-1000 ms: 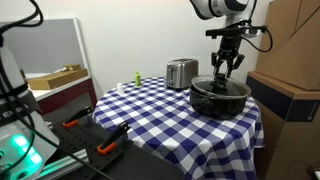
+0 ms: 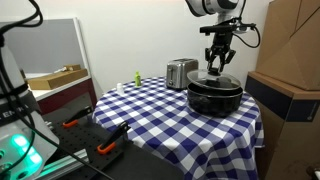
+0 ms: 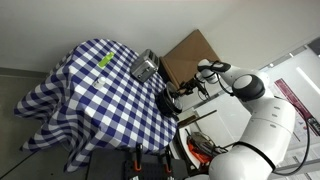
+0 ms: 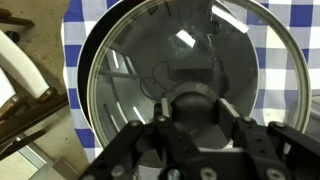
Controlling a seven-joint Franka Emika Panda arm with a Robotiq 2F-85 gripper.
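The glass lid (image 4: 125,65) with its pale rim fills much of the wrist view. My gripper is shut on the lid's dark knob (image 4: 192,98). Below it the black pot (image 2: 213,103) stands on the checkered table. In exterior view 1 the lid (image 2: 208,77) sits tilted and off-centre over the pot's opening, its left side raised; whether its edge still touches the pot is hard to tell. In exterior view 2 the arm partly hides the pot (image 3: 163,103).
A silver toaster (image 2: 181,73) stands just behind the pot. Cardboard boxes (image 2: 285,105) rise close on the right. A green bottle (image 2: 137,79) and a small white item (image 2: 120,87) are farther left. The front of the checkered tablecloth (image 2: 165,125) is clear.
My gripper and the lid have moved left and slightly upward. The lid lay nearly level over the pot before and is now tilted. The pot has stayed about where it was.
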